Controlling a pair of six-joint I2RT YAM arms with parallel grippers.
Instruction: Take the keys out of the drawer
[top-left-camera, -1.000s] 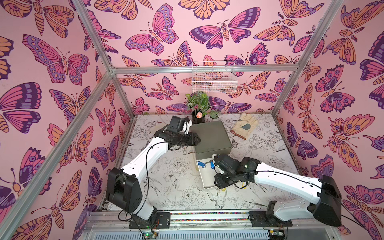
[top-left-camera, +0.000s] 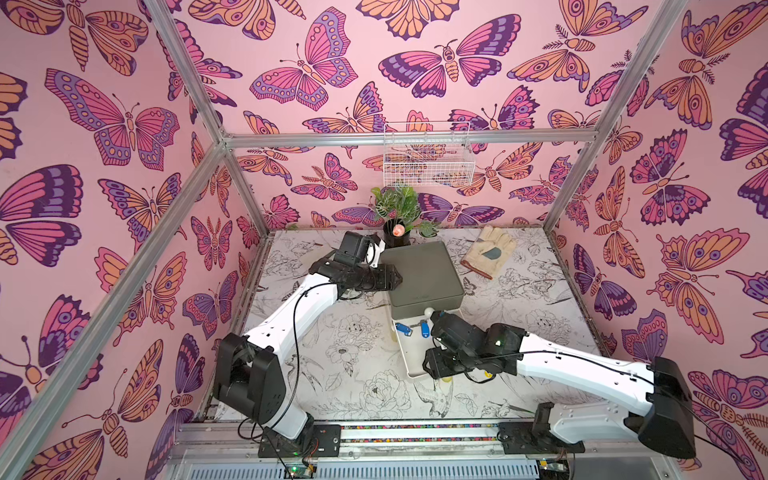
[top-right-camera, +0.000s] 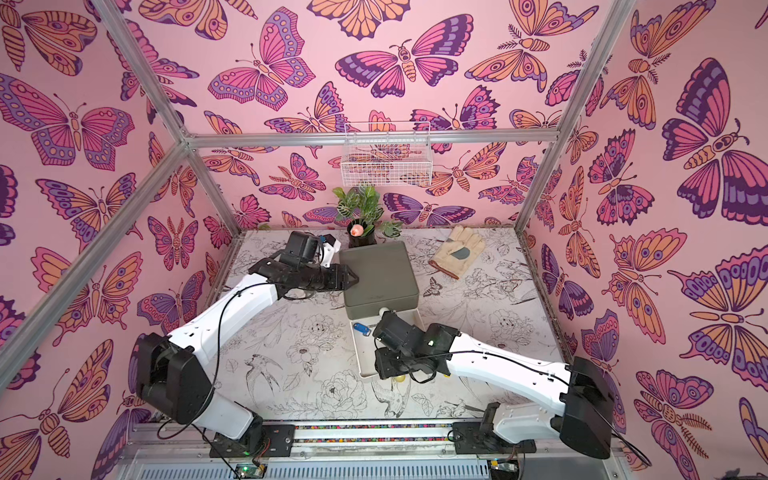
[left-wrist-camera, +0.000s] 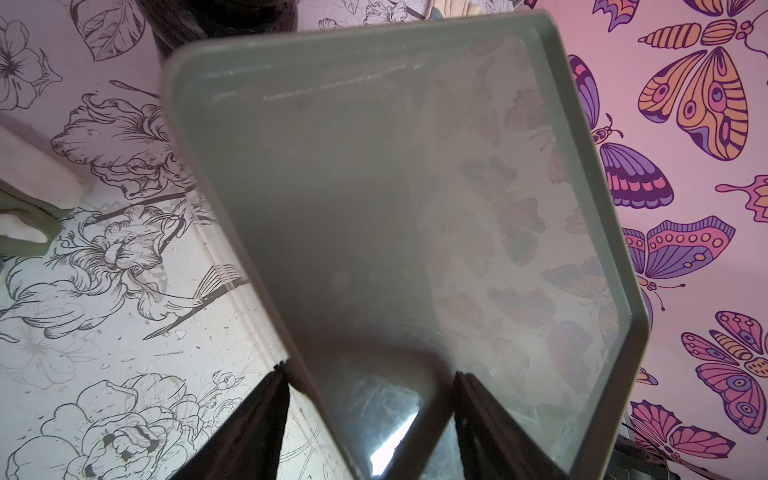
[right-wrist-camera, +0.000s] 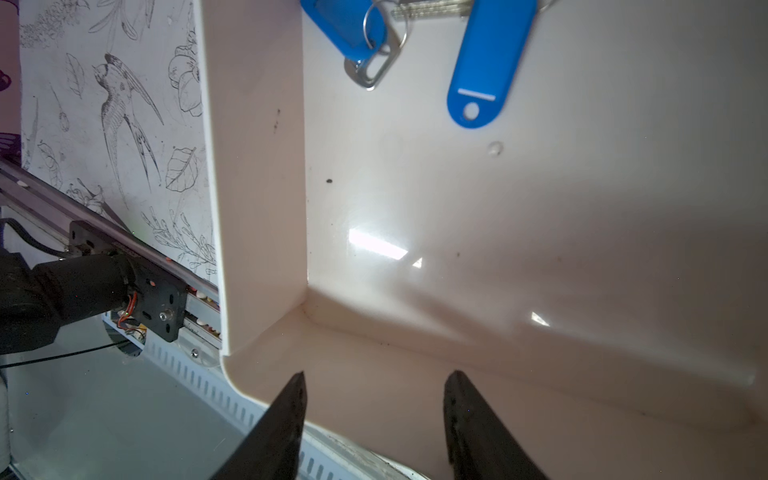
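The grey-green drawer box (top-left-camera: 424, 272) has its white drawer (right-wrist-camera: 520, 240) pulled out toward the front. Inside lie keys with two blue tags (right-wrist-camera: 489, 64), near the top of the right wrist view. My left gripper (top-left-camera: 388, 278) is at the box's left top, fingers part open across its rim; whether they grip it is unclear. My right gripper is open over the drawer's front end, nothing between its fingers, with the tags farther in.
A potted plant (top-left-camera: 398, 212) stands behind the box. A work glove (top-left-camera: 489, 252) lies at the back right. A wire basket (top-left-camera: 428, 172) hangs on the back wall. Table space left of the drawer is clear.
My right gripper and arm have shifted slightly over the drawer, the forearm moving a little to the right. The left arm has barely moved.
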